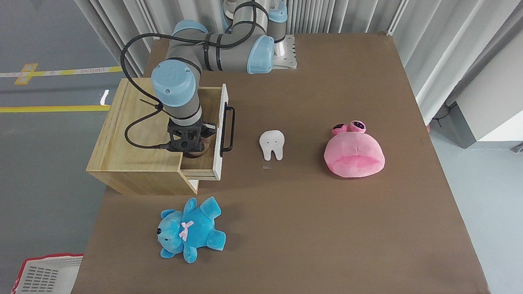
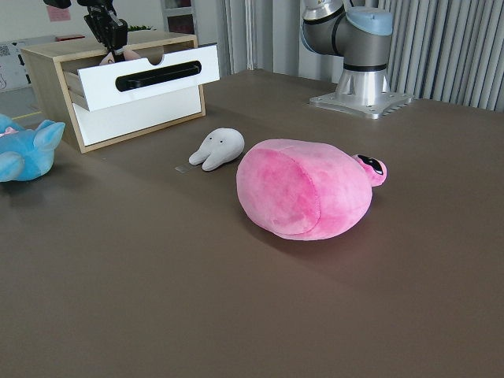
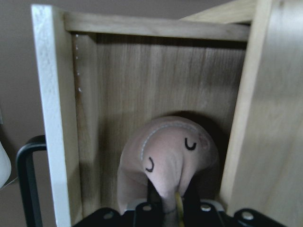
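A pale pink-beige plush point(image 3: 168, 151) with stitched closed eyes sits inside the open drawer point(image 1: 220, 98) of the wooden box point(image 1: 132, 137). My gripper reaches down into the drawer onto this plush, whose narrow lower part lies between the dark fingers; whether they are closed on it is unclear. In the front view the wrist hides most of the plush, and in the left view the drawer front point(image 2: 157, 89) hides much of it.
A white tooth plush point(image 1: 272, 142) lies right of the drawer. A pink plush point(image 1: 354, 157) sits farther right, and a blue bear point(image 1: 196, 230) lies in front of the box. The table's right and front areas are otherwise clear.
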